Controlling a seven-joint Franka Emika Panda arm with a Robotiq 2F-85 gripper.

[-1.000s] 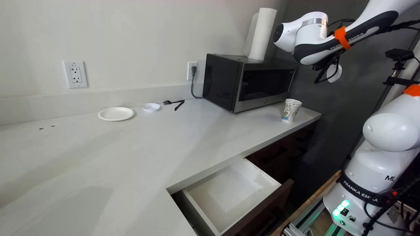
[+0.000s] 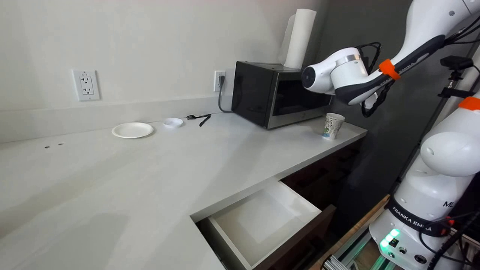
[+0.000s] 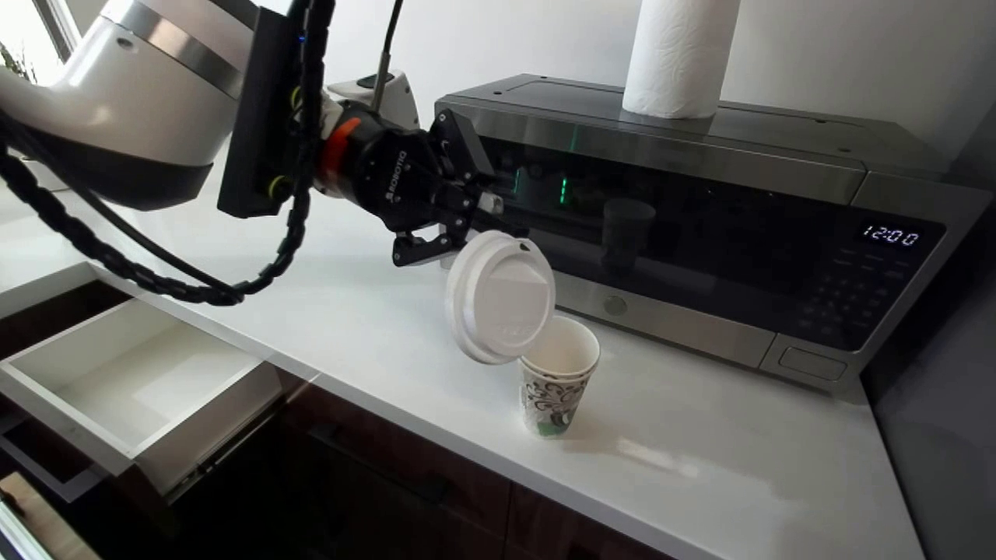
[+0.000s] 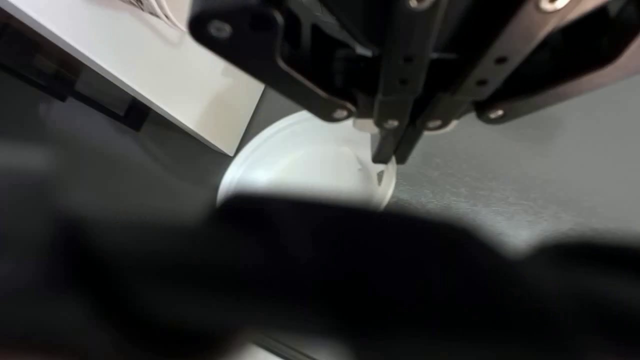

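My gripper (image 3: 516, 232) is shut, gripping the thin edge of a white plastic lid (image 3: 511, 300). The lid hangs tilted in the air, its round face showing in exterior view 2. In the wrist view the fingertips (image 4: 384, 149) meet the rim of the lid (image 4: 312, 162), near a small dark opening. A patterned paper cup (image 3: 555, 397) stands upright and uncovered on the counter. From exterior view 2 the lid overlaps the cup's left rim; whether they touch cannot be told. Exterior view 1 shows the same cup (image 2: 332, 128) below the arm.
A microwave (image 2: 281, 96) with a paper towel roll (image 2: 300, 38) on top stands behind the cup. An empty drawer (image 2: 261, 220) is pulled out. A plate (image 2: 132, 130), small dish (image 2: 173, 122) and black cutlery (image 2: 204, 119) lie at the back; the counter's middle is clear.
The arm has come down and to the left in exterior view 1, carrying the lid closer to the cup. The cup and the drawer have stayed put.
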